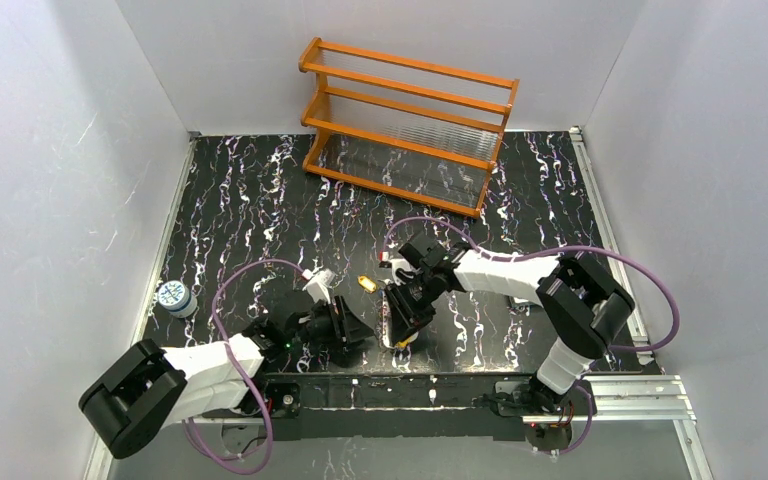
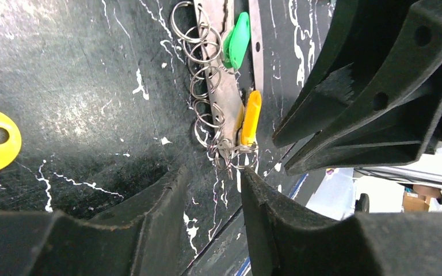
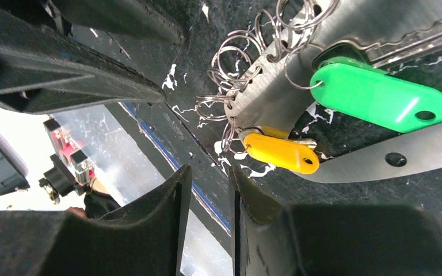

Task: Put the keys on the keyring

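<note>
A silver keyring plate (image 3: 273,106) with several small split rings along one edge lies on the dark table. A green key tag (image 3: 380,95) has a ring at the end opposite its hole. Near the plate's corner rests a yellow key tag (image 3: 282,154); a ring passes through it. Another yellow tag (image 2: 8,146) lies apart on the left. My left gripper stands partly open beside the plate's near end, nothing between its fingers. Opposite it, the right gripper is also partly open and empty, above the plate, covering much of it in the top view.
An orange wooden rack (image 1: 400,130) stands at the back. A round white-and-blue container (image 1: 175,297) sits far left. The table's front edge runs close by both grippers; behind them the middle is clear.
</note>
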